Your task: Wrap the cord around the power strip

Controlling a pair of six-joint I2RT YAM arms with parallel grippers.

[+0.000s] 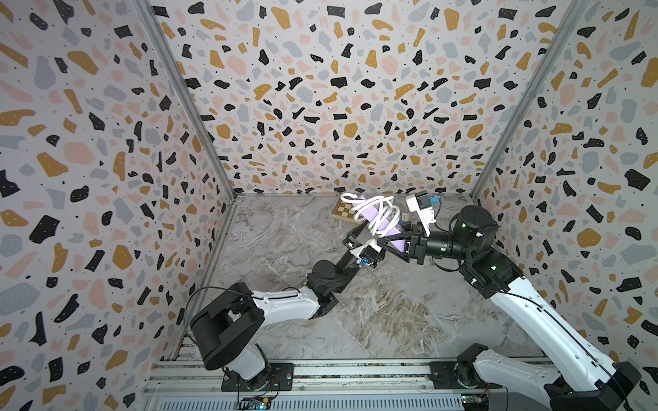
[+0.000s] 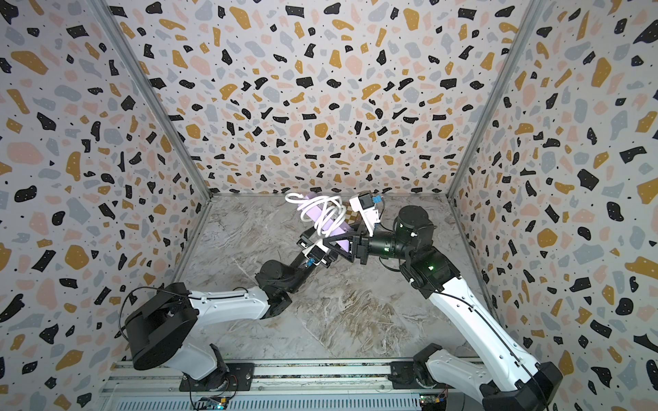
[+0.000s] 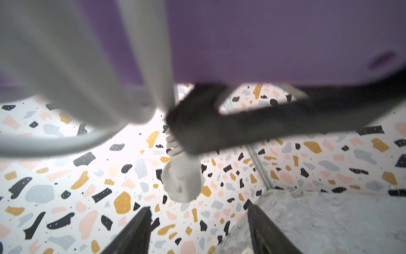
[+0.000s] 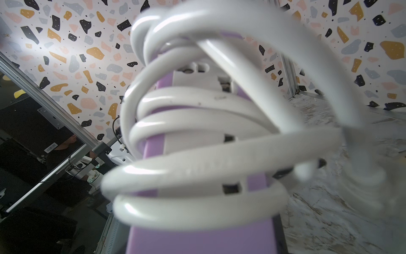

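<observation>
The purple-and-white power strip [image 4: 203,241] is held up off the table, slanted, with my right gripper [image 1: 397,248] shut on its near end. Several loops of thick white cord [image 4: 220,163] run around the strip, some snug, others standing loose at its far end. In the left wrist view, the strip's purple side [image 3: 270,42] fills the top, and a white plug [image 3: 182,177] hangs below it beside a dark finger of the other gripper. My left gripper sits just below the strip, fingers apart, the plug showing above the gap and nothing visibly pinched.
A checkered board [image 1: 342,210] lies at the back of the table, partly behind the strip. The marble tabletop [image 1: 384,315] is bare in front and to the left. Patterned walls stand close behind and on both sides.
</observation>
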